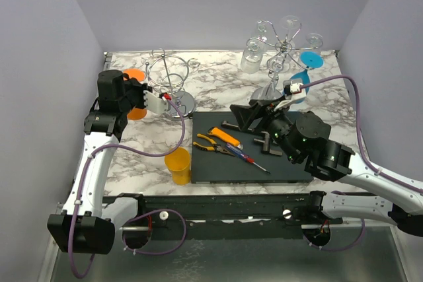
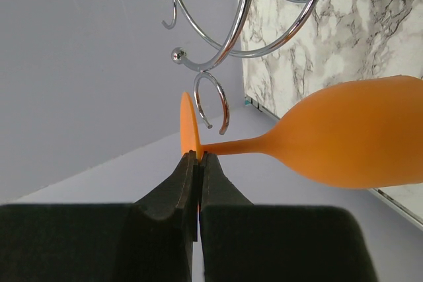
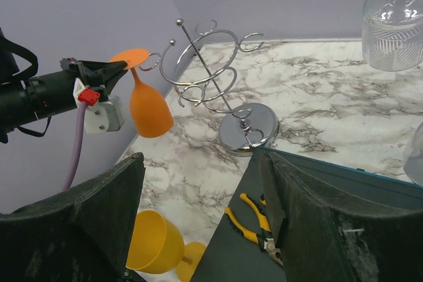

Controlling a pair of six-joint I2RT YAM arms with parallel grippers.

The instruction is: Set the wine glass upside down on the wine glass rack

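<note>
An orange wine glass (image 2: pixel 344 130) hangs bowl-down, its base up, with my left gripper shut on it at the base and stem end, seen in the left wrist view. Its foot is just beside an open hook of the chrome rack (image 3: pixel 231 80); whether it touches cannot be told. The rack stands on a round base at the back left. My right gripper (image 1: pixel 244 111) stands part open over the dark mat, nothing seen between its fingers.
A second rack (image 1: pixel 284 47) holds clear glasses and a blue glass (image 1: pixel 310 61) at back right. A yellow cup (image 1: pixel 178 166) stands upright near the front left beside a mat (image 1: pixel 218 173) with tools. Marble is clear between the racks.
</note>
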